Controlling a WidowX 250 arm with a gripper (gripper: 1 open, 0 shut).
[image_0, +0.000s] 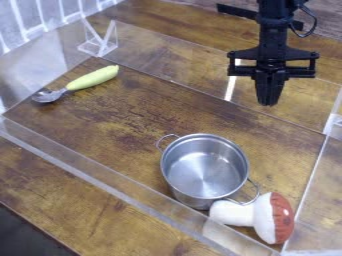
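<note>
The black gripper (273, 84) hangs at the upper right, above the back part of the clear-walled area, with nothing visible between its fingers; how far open they are is hard to make out. A steel pot (201, 168) with two wire handles stands front centre. Beside it at the lower right lies a toy mushroom (267, 218) with a red cap and white stem. At the left lies a spoon-like utensil (87, 82) with a pale yellow-green handle.
Clear plastic walls (54, 150) border the wooden work surface (107, 130). The middle and right of the surface behind the pot are free.
</note>
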